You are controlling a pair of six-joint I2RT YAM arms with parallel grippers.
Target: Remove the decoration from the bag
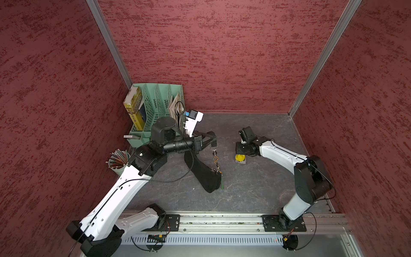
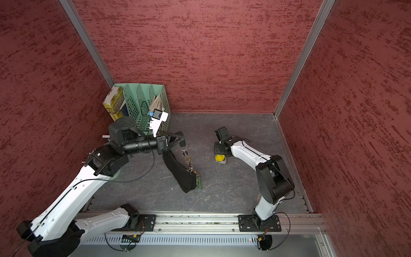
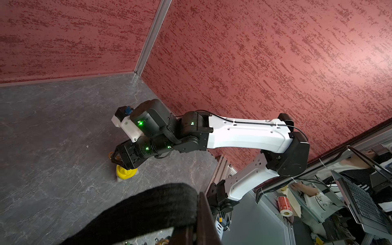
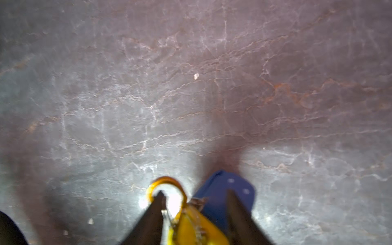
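Observation:
The black bag (image 1: 201, 171) hangs tilted from my left gripper (image 1: 212, 139), which is shut on its dark fabric near the top, with a chain of charms (image 1: 216, 158) beside it. My right gripper points down over the table to the right of the bag. Its fingers are part open around a yellow decoration (image 4: 196, 230) with an orange carabiner (image 4: 167, 179) and a blue tag (image 4: 216, 187). In both top views the yellow piece (image 1: 240, 158) shows just under that gripper. Whether it rests on the table is unclear.
A green file rack (image 1: 156, 100) with books and papers stands at the back left, a cup of pens (image 1: 117, 167) at the left. The table (image 1: 265, 188) is clear at the right and back right.

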